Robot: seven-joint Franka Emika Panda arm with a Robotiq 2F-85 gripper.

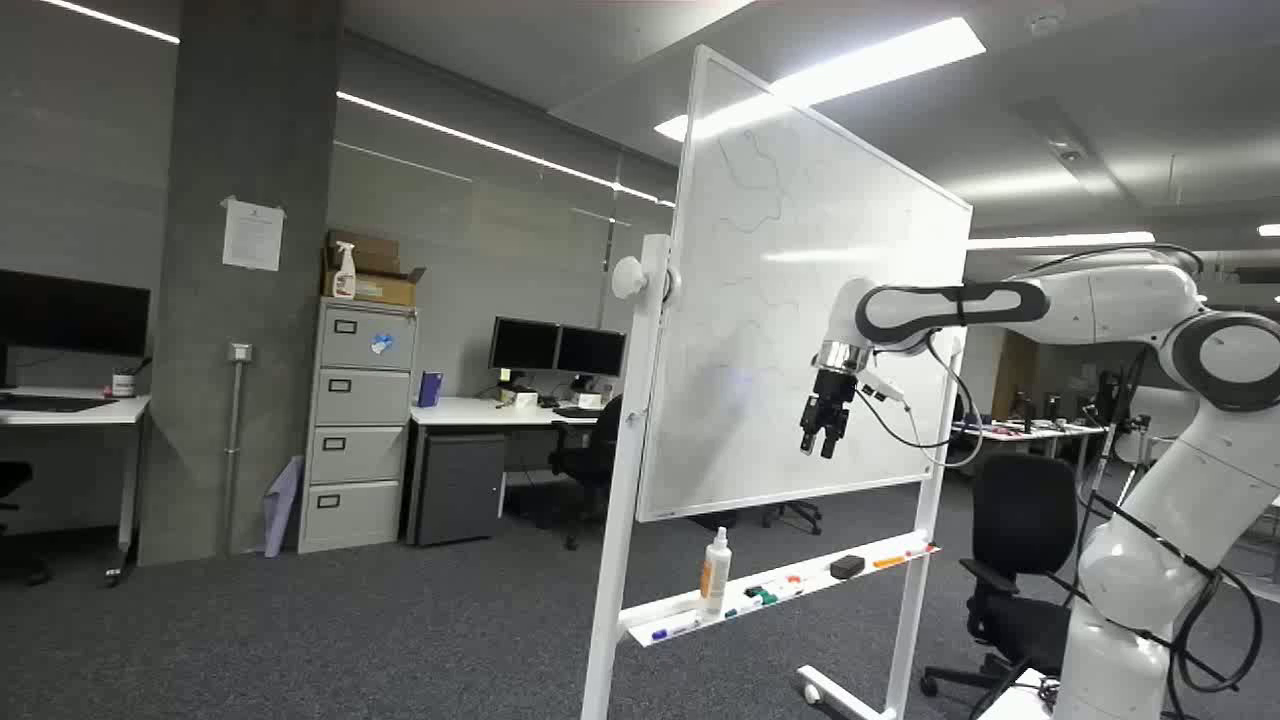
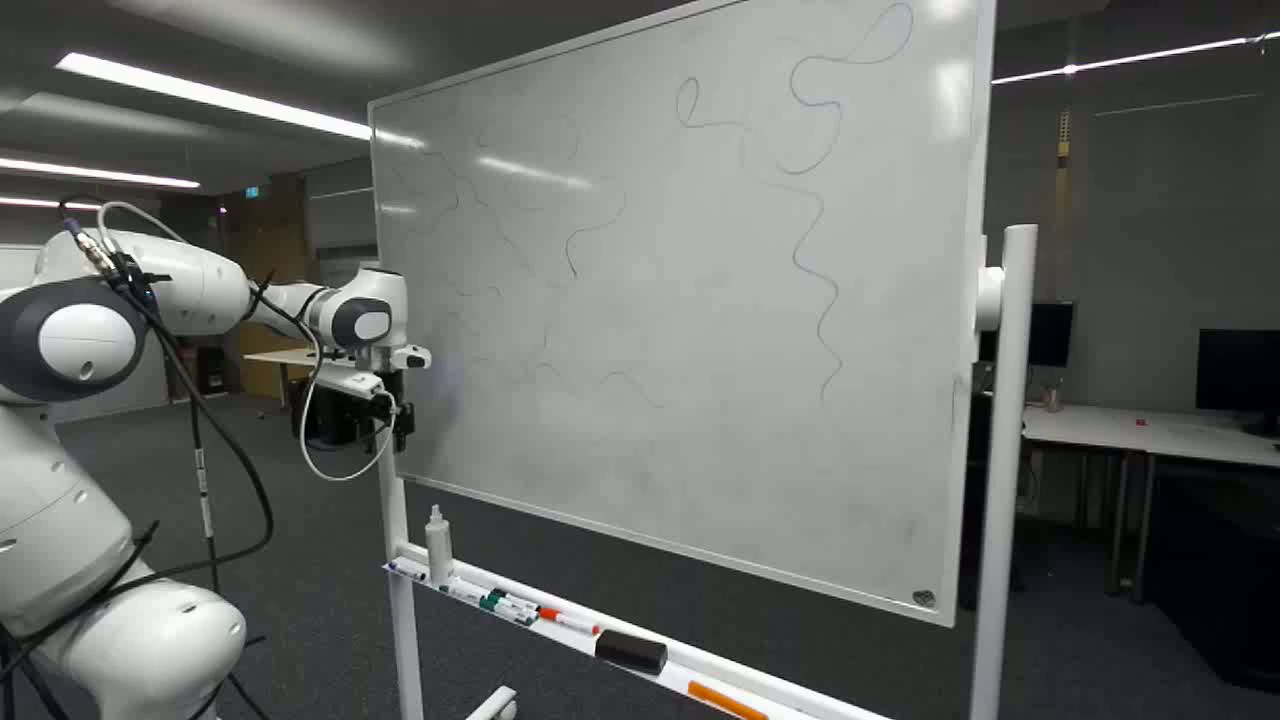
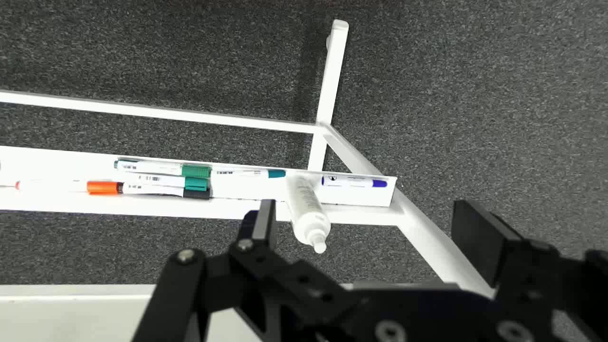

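My gripper hangs pointing down in front of the whiteboard, above the pen tray. Its fingers stand wide apart in the wrist view, and nothing is between them. Well below, a white spray bottle stands on the tray, near the tray's end. Beside the bottle lies a marker with a purple-blue cap. On the bottle's other side are several markers with green, black and orange-red caps, among them an orange-capped marker. A dark eraser and an orange marker rest farther along the tray.
Faint wavy lines mark the board's surface, which is close to my gripper. The white stand post rises past the tray's end. An office chair is near the arm's base. Open carpet lies below the tray.
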